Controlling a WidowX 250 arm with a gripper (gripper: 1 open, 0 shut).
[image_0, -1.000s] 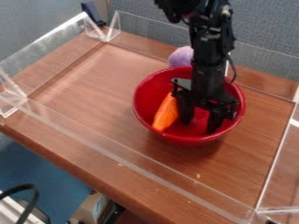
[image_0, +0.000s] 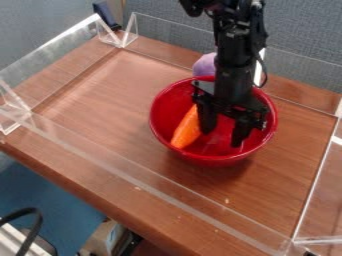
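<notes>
A red bowl (image_0: 174, 101) sits on the wooden table (image_0: 94, 90). An orange carrot-like object (image_0: 186, 128) leans inside its left part. My black gripper (image_0: 230, 115) reaches down into the bowl from above, just right of the orange object. Its fingers are open and hold nothing. A purple round object (image_0: 203, 64) stands behind the bowl, partly hidden by my arm.
Clear plastic barriers (image_0: 16, 108) edge the table on several sides. The left half of the table is bare. A grey wall rises behind.
My gripper has risen slightly within the bowl over the last second. The bowl and orange object look almost unchanged.
</notes>
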